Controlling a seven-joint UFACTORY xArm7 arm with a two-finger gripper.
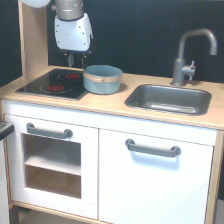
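A grey-blue pot (104, 82) stands upright on the counter, just right of the black stove top (42, 86) and left of the sink. The white arm comes down from the top left. At its end, my gripper (73, 60) hangs above the stove's back right area, up and left of the pot and visibly apart from it in the picture. Its dark fingers blur into the dark wall, so their opening is too small to make out.
To the right are a metal sink (168, 99) and a tall curved faucet (187, 56). A wooden post (35, 38) rises at the back left. Below, an oven-like compartment (53, 167) and a white cabinet door (152, 180) have grey handles. The counter between pot and sink is bare.
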